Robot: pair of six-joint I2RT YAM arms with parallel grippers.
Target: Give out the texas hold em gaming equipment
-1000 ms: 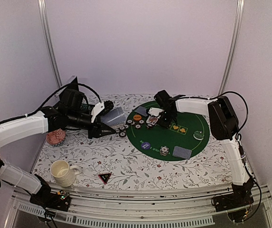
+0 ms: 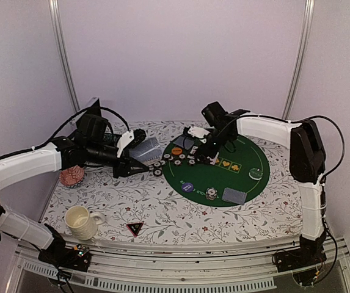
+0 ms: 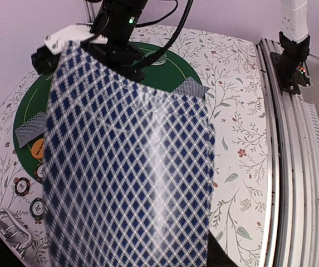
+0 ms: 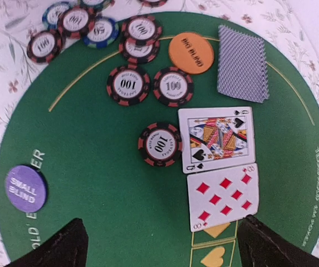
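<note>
My left gripper [image 2: 132, 165] is shut on a blue-checked deck of cards [image 3: 128, 161], held up left of the green mat [image 2: 217, 183]. My right gripper [image 2: 205, 152] hangs open over the mat, nothing between its fingers. Below it, in the right wrist view, lie a queen of spades [image 4: 217, 139] and an eight of diamonds [image 4: 223, 197], side by side, with a 100 chip [image 4: 159, 144] beside the queen. Face-down cards [image 4: 241, 61] lie by the orange big blind [image 4: 190, 53]; more cards [image 2: 234, 196] lie at the mat's front. The small blind [image 4: 27, 188] is at the left.
A white mug [image 2: 82, 223] and a dark triangle [image 2: 135, 227] stand or lie at front left. A pink bowl [image 2: 72, 177] is behind the mug. Several chips [image 4: 75, 21] lie along the mat's left edge. The front right table is clear.
My right arm has lifted up and slightly back from the cards on the mat. The left arm has not visibly moved.
</note>
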